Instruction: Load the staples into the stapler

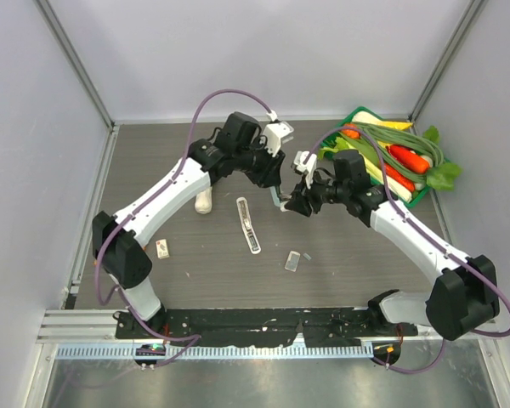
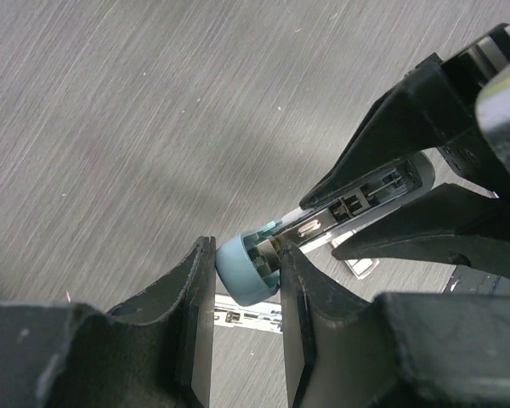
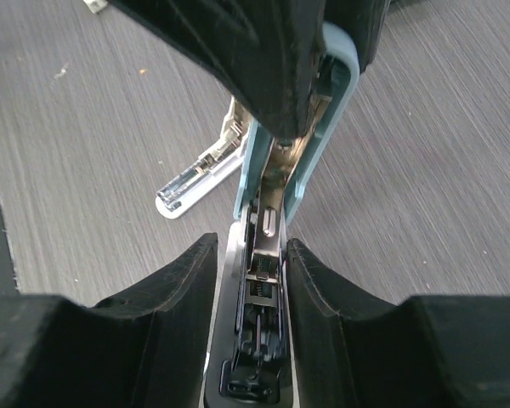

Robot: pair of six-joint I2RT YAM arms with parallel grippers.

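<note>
The light-blue and white stapler (image 2: 248, 270) is held in the air, its halves spread apart and its metal channel exposed. My left gripper is shut on the blue half. In the right wrist view, my right gripper has its fingers either side of the stapler's dark-ended half; a gap shows at the left finger, so the fingers stand partly open. Whether staples lie in the channel cannot be told. A small pale box (image 1: 292, 261) rests on the table, with a tiny grey strip (image 1: 307, 256) beside it.
A long narrow white object (image 1: 248, 225) lies left of the grippers. Further left is a small white-and-orange box (image 1: 162, 249). A green basket of vegetables (image 1: 416, 201) stands at the back right. The front middle of the table is mostly bare.
</note>
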